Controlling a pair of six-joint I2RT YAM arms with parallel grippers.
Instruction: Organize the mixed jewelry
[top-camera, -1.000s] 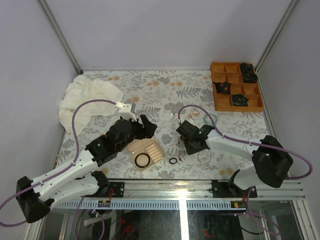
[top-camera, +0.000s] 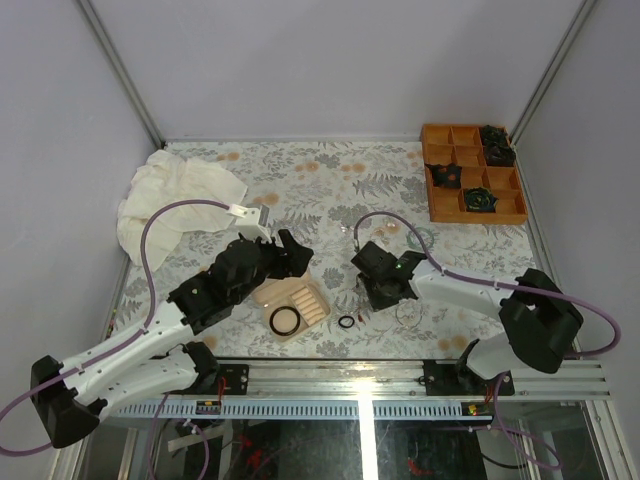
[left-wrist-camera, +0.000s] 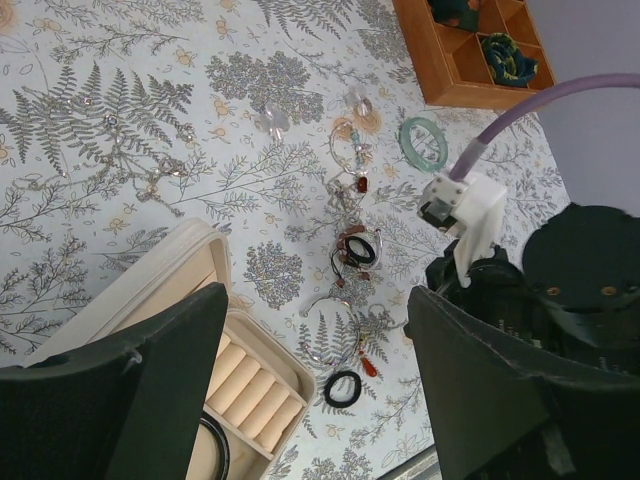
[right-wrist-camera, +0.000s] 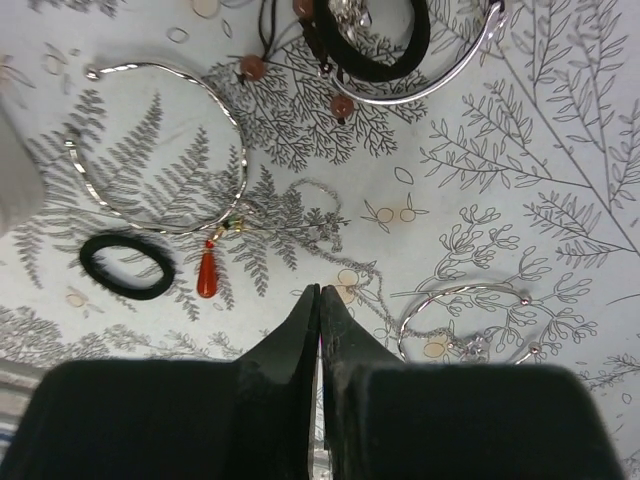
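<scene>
Mixed jewelry lies on the floral mat: a silver cuff (right-wrist-camera: 236, 140), a black ring band (right-wrist-camera: 125, 287), a red drop pendant (right-wrist-camera: 207, 275), a fine chain with another cuff (right-wrist-camera: 462, 289), beaded cords and a green bangle (left-wrist-camera: 405, 145). My right gripper hovers low over them, shut, nothing visible between its fingertips. My left gripper stands open above the cream jewelry box (top-camera: 307, 303), which has a large black ring in it.
A wooden compartment organizer (top-camera: 446, 210) with dark green items stands at back right. A white cloth (top-camera: 175, 195) lies at back left. The mat's back middle is mostly clear.
My right arm has shifted very slightly over the jewelry; the left arm looks essentially still. The fingers of my right gripper have closed beside the fine chain without catching it.
</scene>
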